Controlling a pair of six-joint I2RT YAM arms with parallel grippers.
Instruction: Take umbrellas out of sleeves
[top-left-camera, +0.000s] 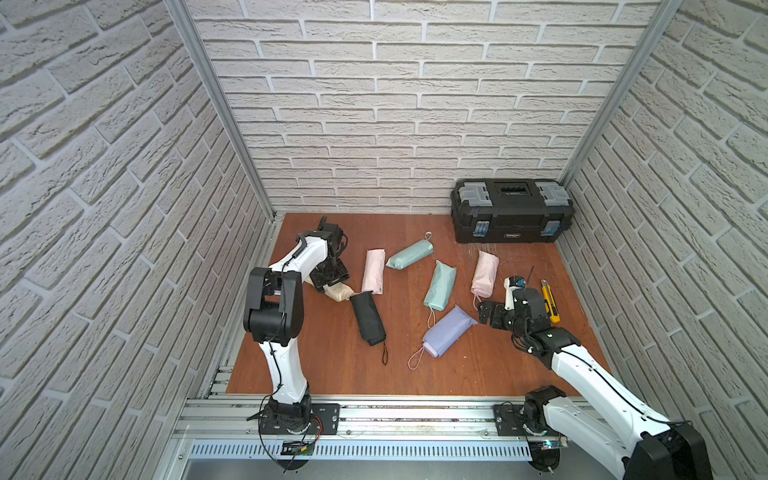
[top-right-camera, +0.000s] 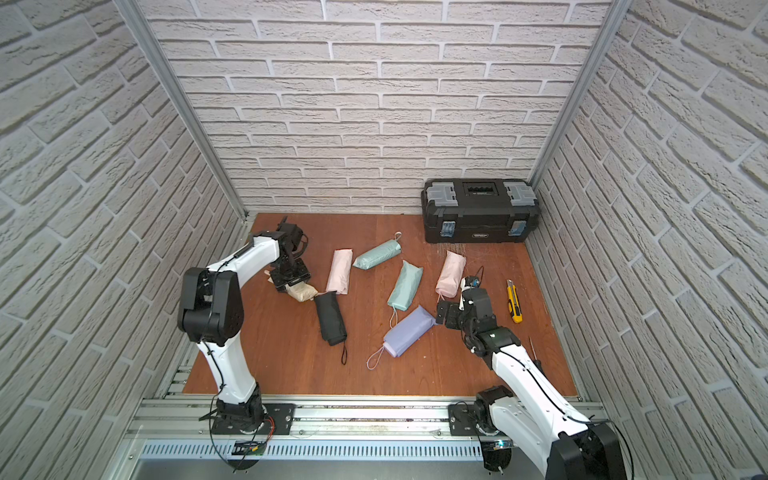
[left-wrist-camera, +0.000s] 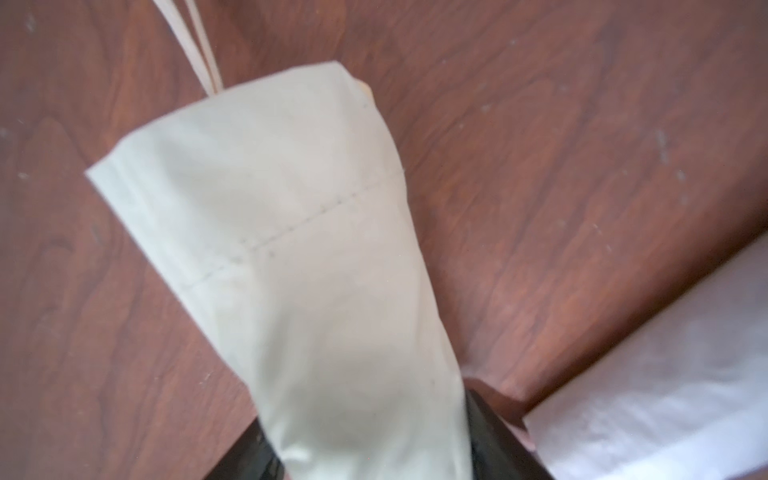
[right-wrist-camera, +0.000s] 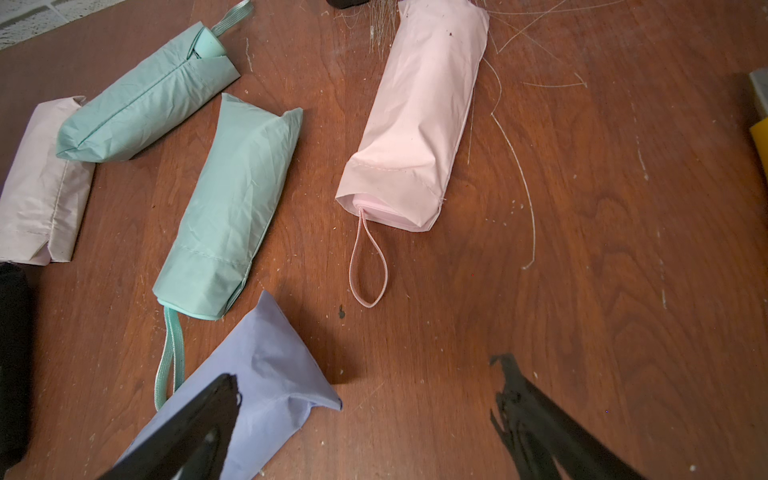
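Note:
A cream sleeved umbrella lies at the left, its cord showing at one end in the left wrist view. My left gripper is over it, fingers on either side of the sleeve; their hold is unclear. My right gripper stands open beside the lavender umbrella, nothing between its fingers. Two pink umbrellas, two mint ones and a black one lie in sleeves on the table.
A black toolbox stands at the back right. A yellow knife lies at the table's right edge. The front-left of the table is clear.

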